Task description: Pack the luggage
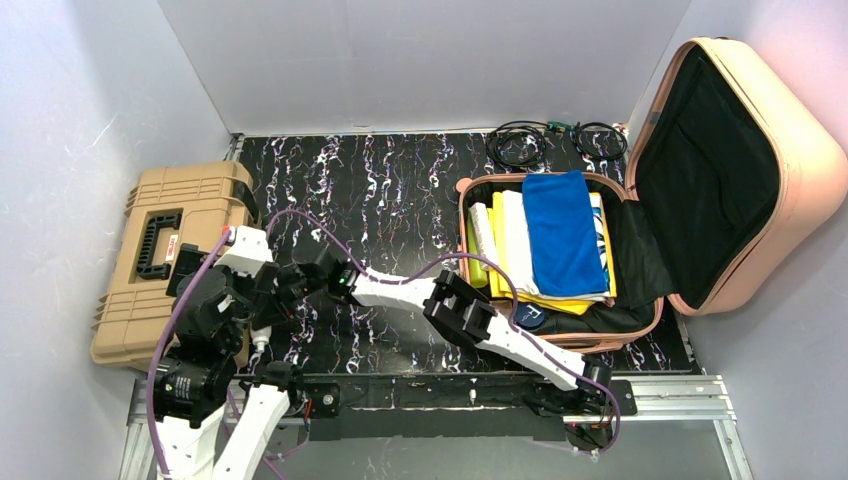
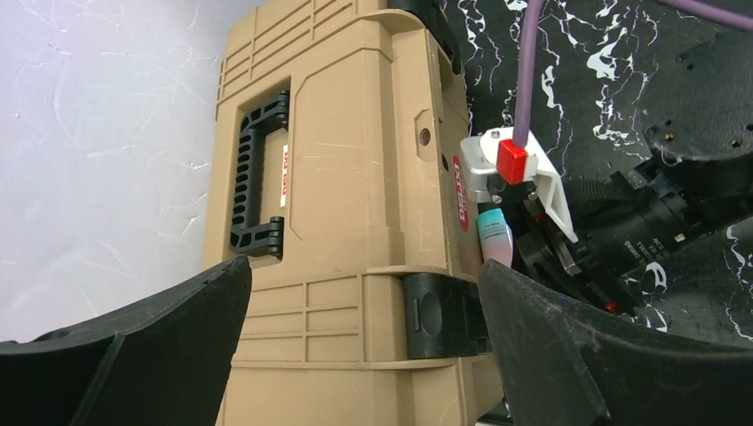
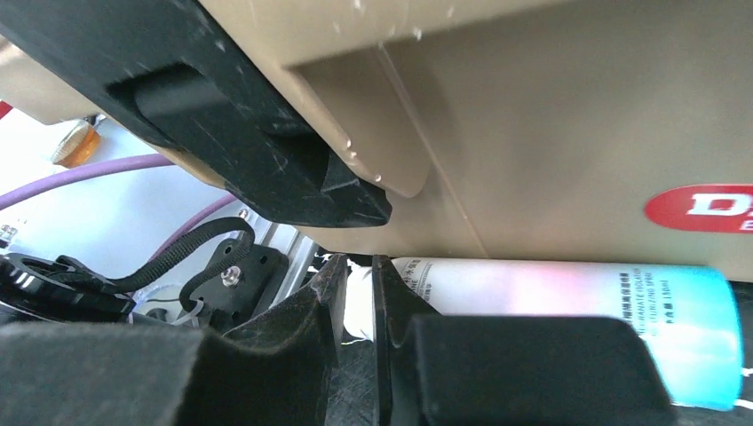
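Note:
A pinkish-white spray bottle with a blue end lies on its side along the hard case's edge; its lower part [image 1: 261,338] shows in the top view, and its blue-labelled part [image 2: 495,232] in the left wrist view. My right gripper is part open at the bottle's white end, which shows through the narrow gap between its fingers. I see no firm hold. My left gripper stands wide open above the tan case [image 2: 342,177], empty. At the right, the open pink suitcase [image 1: 466,188] holds folded cloths, including a blue towel [image 1: 565,235].
My two arms come close together beside the tan case. A black latch [image 3: 293,169] juts out above the right gripper. Coiled black cables [image 1: 515,147] lie behind the suitcase. The dark marbled tabletop [image 1: 400,175] is clear at the back middle.

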